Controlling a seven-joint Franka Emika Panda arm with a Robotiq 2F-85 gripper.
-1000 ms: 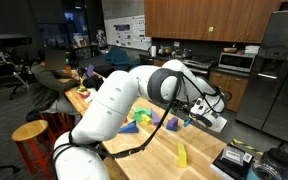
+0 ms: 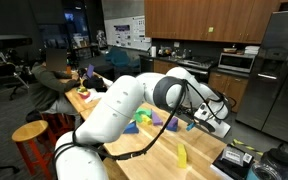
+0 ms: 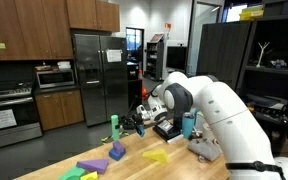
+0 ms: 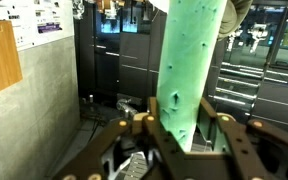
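A long green object [image 4: 192, 60] runs up through the middle of the wrist view, with my gripper shut on its lower end. In exterior view 2 the same green object [image 3: 115, 121] stands upright at the tip of my gripper [image 3: 122, 127]. Behind the arm in exterior view 1, only a small teal bit beside the gripper [image 2: 195, 123] shows. Just below the green object in exterior view 2 sits a purple block [image 3: 116, 151]; whether they touch, I cannot tell.
A yellow block [image 2: 182, 156] lies on the wooden table [image 2: 159, 165]. Several coloured blocks are grouped to the left, including a green block [image 3: 71, 174]. A dark tray [image 2: 234, 160] and a round black container [image 2: 275, 160] stand at the right edge.
The wrist and gripper have shifted slightly down in exterior view 1. The blocks on the table stay where they were.
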